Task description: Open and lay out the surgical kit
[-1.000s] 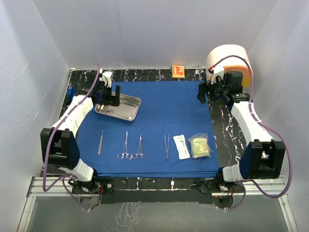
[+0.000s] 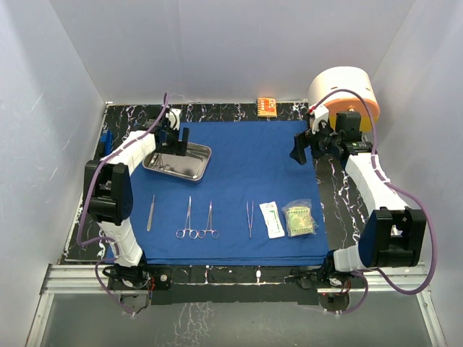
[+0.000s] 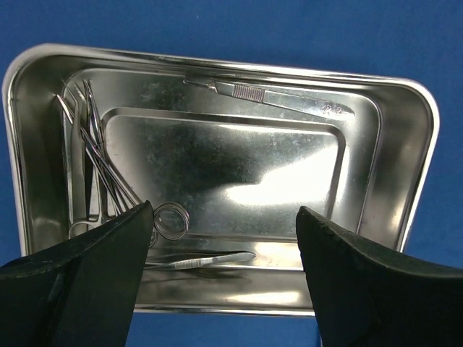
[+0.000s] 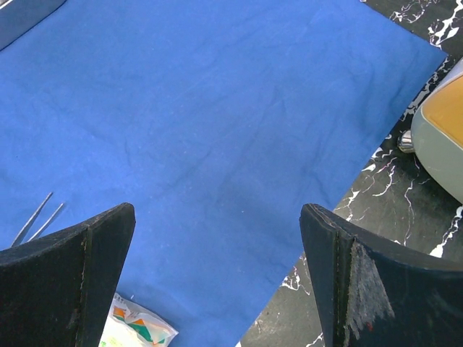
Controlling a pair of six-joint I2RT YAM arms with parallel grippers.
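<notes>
A steel tray (image 3: 428,144) on the blue drape holds several scissor-like instruments (image 3: 108,166) bunched at its left end, a scalpel handle (image 3: 289,101) along the top and another slim instrument (image 3: 210,262) below. My left gripper is open over the tray, holding nothing. On the drape's front half lie a slim instrument (image 2: 150,213), two ringed instruments (image 2: 188,224), tweezers (image 2: 249,220), a white packet (image 2: 272,219) and a bagged pad (image 2: 299,220). My right gripper stands open and empty over the drape's right side.
An orange packet (image 2: 266,107) lies on the marble at the back. A large white and orange container (image 2: 333,83) stands at the back right. The middle and back right of the drape (image 2: 253,159) are clear.
My left arm has moved right, with its gripper shifting slightly right over the tray. The right gripper has moved slightly down in the top view. The laid-out items are unchanged.
</notes>
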